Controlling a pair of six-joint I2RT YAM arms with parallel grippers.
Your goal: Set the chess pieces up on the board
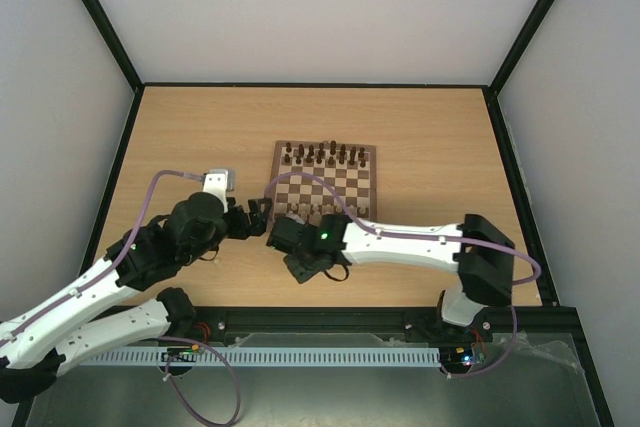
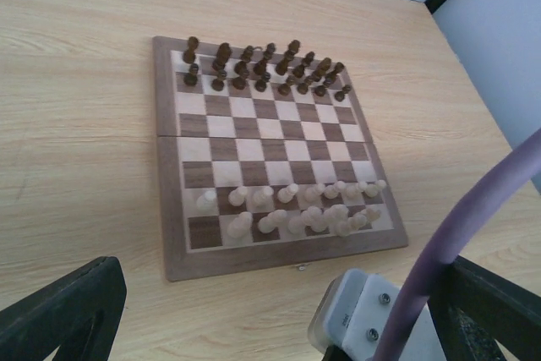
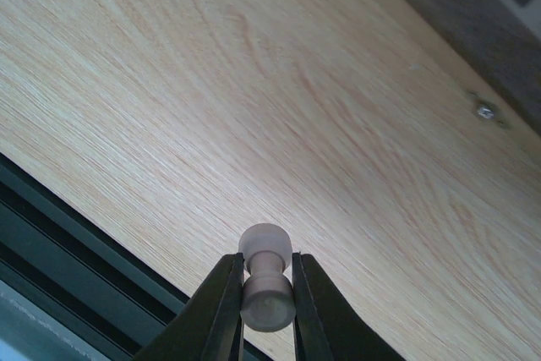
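Note:
The chessboard (image 1: 322,190) lies near the middle of the table. Dark pieces (image 2: 262,82) fill its two far rows, and pale pieces (image 2: 287,193) stand on the two near rows. The near-left corner square (image 2: 204,232) is bare. A small pale chess piece (image 3: 268,303) is pinched between the fingers of my right gripper, over bare wood in front of the board. My left gripper (image 1: 260,217) is open beside the board's left edge, nothing between its fingers. The right arm hides part of the board's near side in the top view.
A small pale spot (image 1: 217,260) on the table left of the right gripper is too small to identify. Free wood surrounds the board at the back and right. The dark table edge (image 3: 84,243) runs close to the right gripper.

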